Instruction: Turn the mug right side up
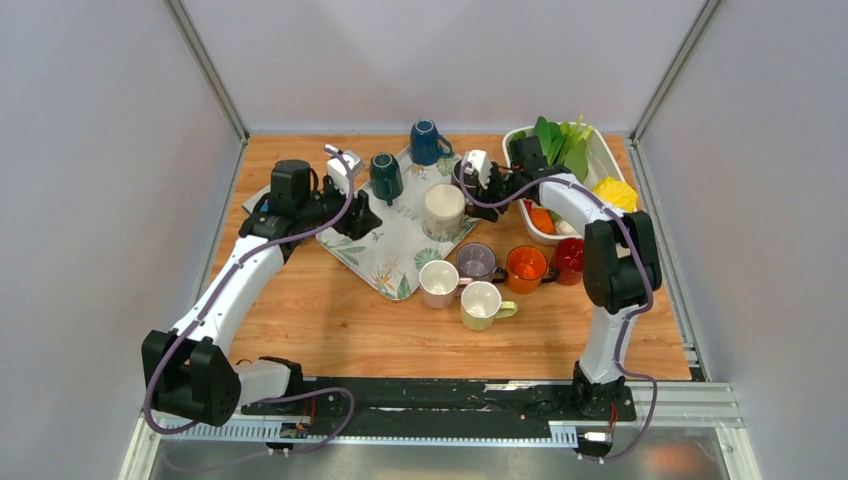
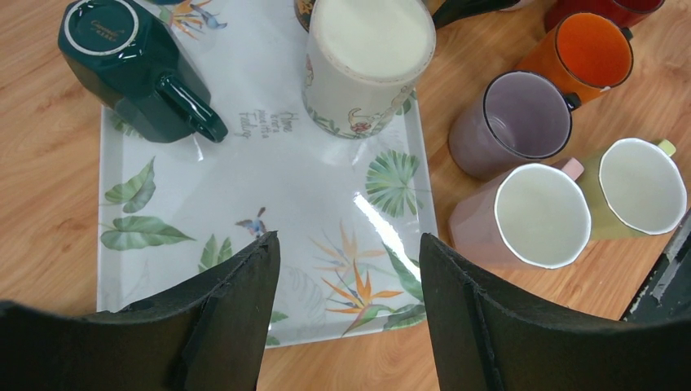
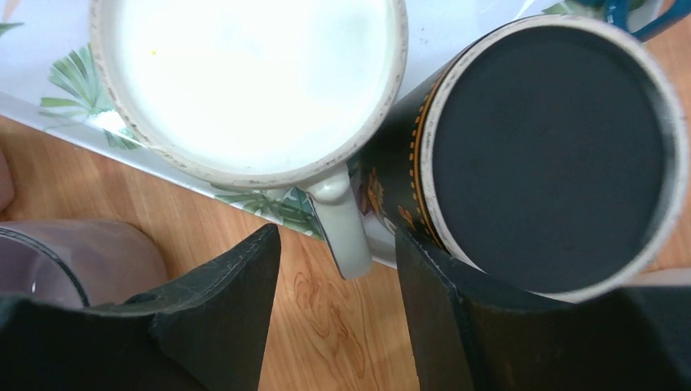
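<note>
On the patterned tray stand upside-down mugs: dark green, blue, and a large cream floral mug. My right gripper is open around the cream mug's handle, its fingertips either side of it. Beside it is a dark mug with a patterned band, partly hidden in the top view by that gripper. My left gripper is open over the tray's left part, with nothing between its fingers.
Lilac, pink, pale green, orange and red mugs crowd the wood in front of the tray. A white basket of vegetables stands at the back right.
</note>
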